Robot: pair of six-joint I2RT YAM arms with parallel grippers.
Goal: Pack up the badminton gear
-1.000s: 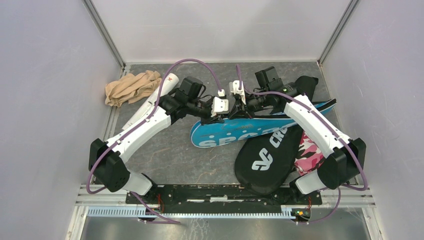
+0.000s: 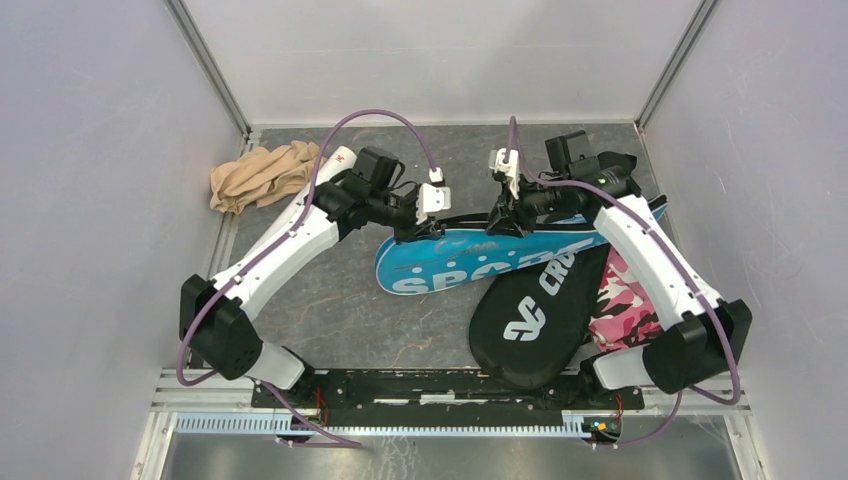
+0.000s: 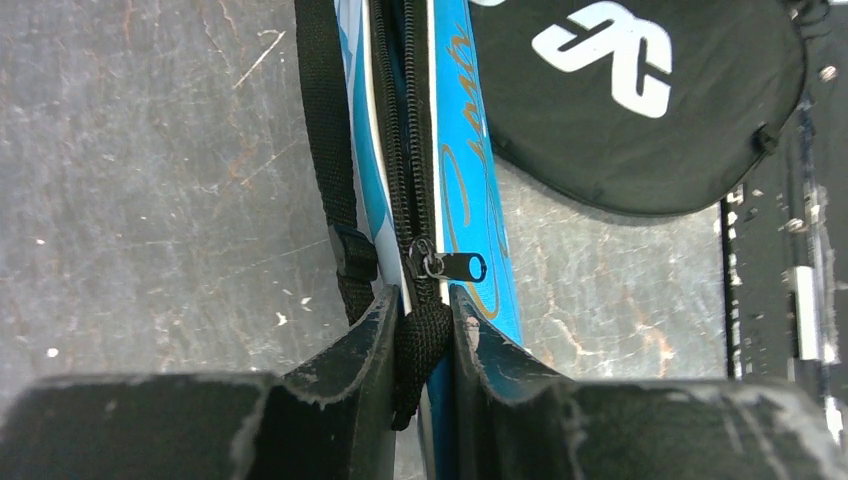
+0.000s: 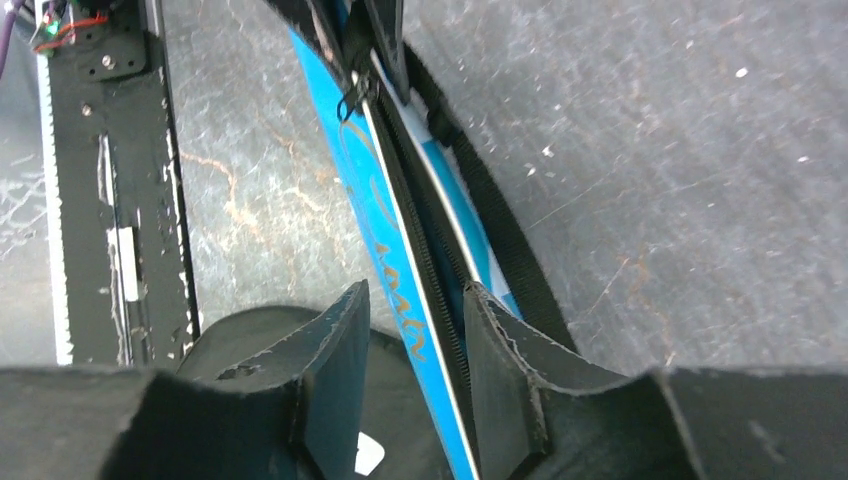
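Observation:
A long blue racket bag [image 2: 450,268] with white lettering stands on edge across the middle, its zipper side up. My left gripper is shut on the black fabric tab [image 3: 422,345] at the zipper's end. Just ahead of those fingers, the zipper pull [image 3: 462,267] hangs to one side. Beyond it the zipper [image 3: 412,130] runs along the top with its two rows parted. Over the bag's middle, my right gripper stands part open above the parted zipper, with nothing gripped between its fingers.
A black racket cover [image 2: 530,325] lies flat in front of the bag, beside a pink camouflage cloth [image 2: 625,305]. At the back left lie a tan cloth [image 2: 262,175] and a white tube [image 2: 285,225]. Bare floor shows at front left.
The right gripper has moved right along the bag, away from the left gripper and the zipper pull's end. The left gripper has shifted slightly left with the bag's end.

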